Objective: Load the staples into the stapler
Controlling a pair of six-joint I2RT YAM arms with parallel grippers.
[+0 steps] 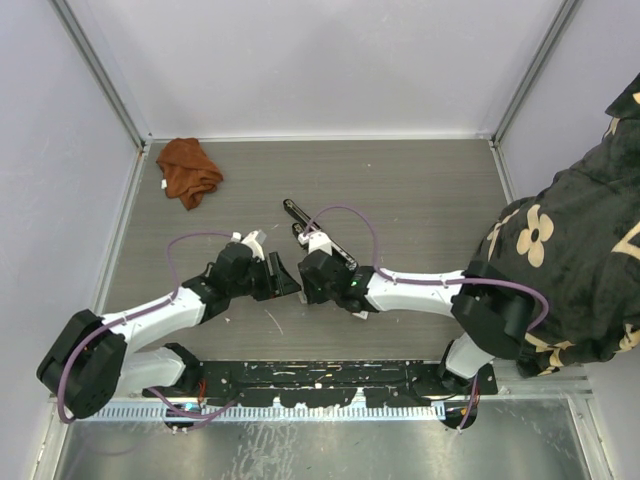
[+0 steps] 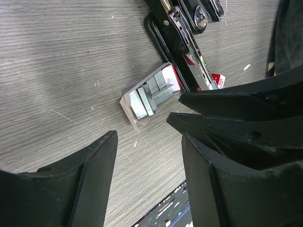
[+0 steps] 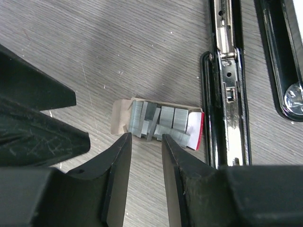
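An open box of silver staple strips lies on the table against the stapler; in the right wrist view the staples [image 3: 158,120] sit loosely in the tray, some askew. The black stapler [image 3: 229,99] is hinged open, its metal channel bare in that part. Beside the box's open end, my left gripper [image 1: 290,283] has its fingers apart; in its own view the left gripper has only table between the tips. My right gripper hovers over the box's near edge, fingers parted, nothing gripped. From above, the right arm hides most of the box.
A brown cloth [image 1: 189,172] lies at the back left. A dark flowered cover [image 1: 570,230] bounds the right side. The two grippers are close together. Behind the stapler, the table [image 1: 420,190] is clear.
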